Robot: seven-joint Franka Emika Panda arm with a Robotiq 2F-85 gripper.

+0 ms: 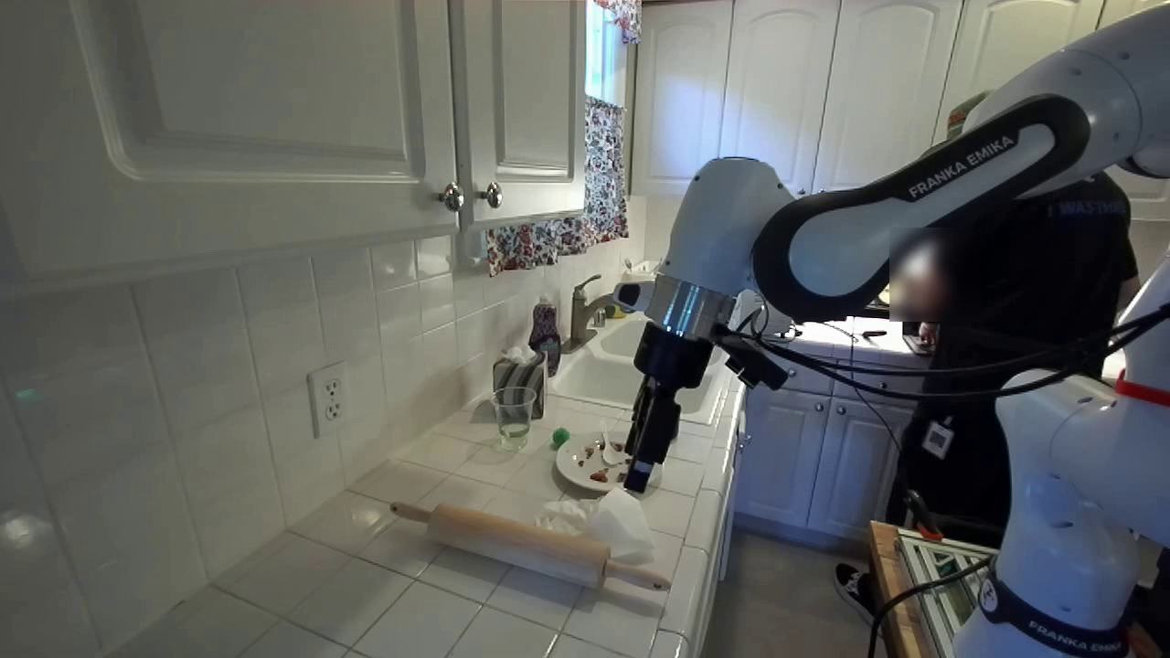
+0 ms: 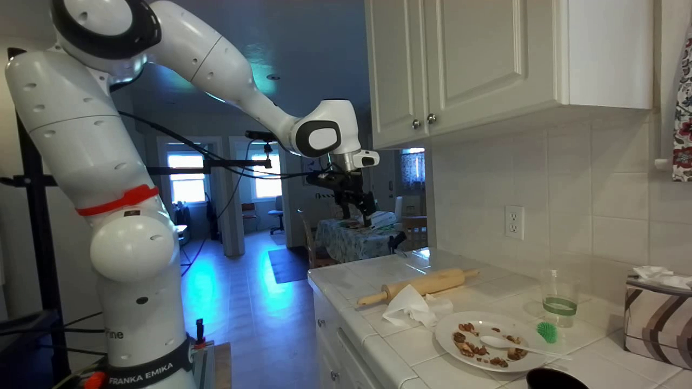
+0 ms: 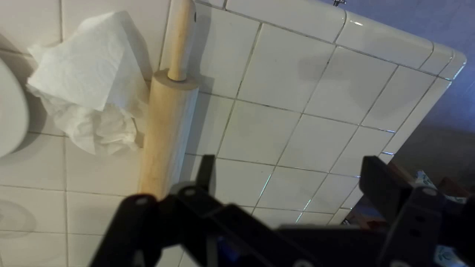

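My gripper is open above the tiled counter, its black fingers wide apart with nothing between them. A wooden rolling pin lies on the tiles; in the wrist view its lower end disappears behind one side of the gripper. Crumpled white tissue rests beside the pin. Behind it stands a white plate holding brown food pieces and a white spoon. A small green spiky ball sits by the plate's edge, and a clear cup with a green band stands close to the ball.
A striped tissue box and a dark bottle stand by the sink. A dark round-rimmed object is near the plate. Upper cabinets overhang the counter. Bare tiles lie in front of the rolling pin.
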